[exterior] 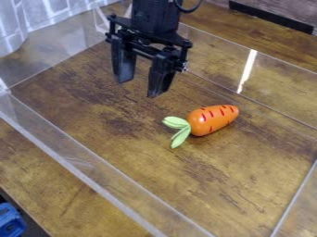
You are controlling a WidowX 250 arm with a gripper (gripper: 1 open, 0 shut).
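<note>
My black gripper (140,72) hangs over the upper middle of the wooden tray floor, its two fingers standing wide apart with nothing visible between them. A toy carrot (212,118), orange with dark stripes and pale green leaves, lies right of centre, below and to the right of the gripper, apart from it.
Clear plastic walls (89,180) border the wooden tray floor. The floor left of and below the carrot is bare. A blue object (9,221) shows at the bottom left corner, outside the wall.
</note>
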